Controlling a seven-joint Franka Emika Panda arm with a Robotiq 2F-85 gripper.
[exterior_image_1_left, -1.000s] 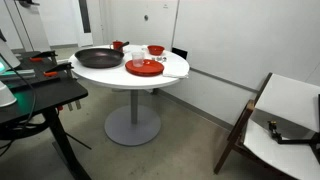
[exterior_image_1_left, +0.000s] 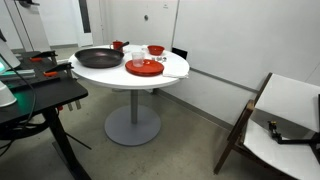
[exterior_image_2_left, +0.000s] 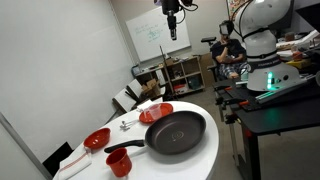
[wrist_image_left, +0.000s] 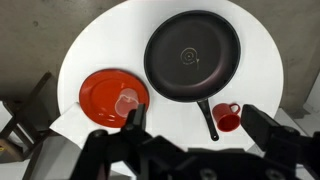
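In the wrist view, my gripper looks down from high above a round white table (wrist_image_left: 180, 125). Its dark fingers stand apart along the lower edge, with nothing between them. A black frying pan (wrist_image_left: 192, 55) lies ahead, its handle pointing back toward me. Right of the handle stands a red mug (wrist_image_left: 226, 117). To the left is a red plate (wrist_image_left: 100, 95) with a clear cup (wrist_image_left: 126, 102) on it. A red bowl (exterior_image_2_left: 98, 138) sits on the table in exterior view 2, and a white cloth (exterior_image_1_left: 174, 71) lies at the table's edge in exterior view 1.
A black bench (exterior_image_1_left: 48, 95) carrying robot hardware stands close beside the table. A wooden-framed white chair (exterior_image_1_left: 285, 115) is off to the right. A person (exterior_image_2_left: 229, 48) sits in the background. Bare tabletop shows between plate and pan handle.
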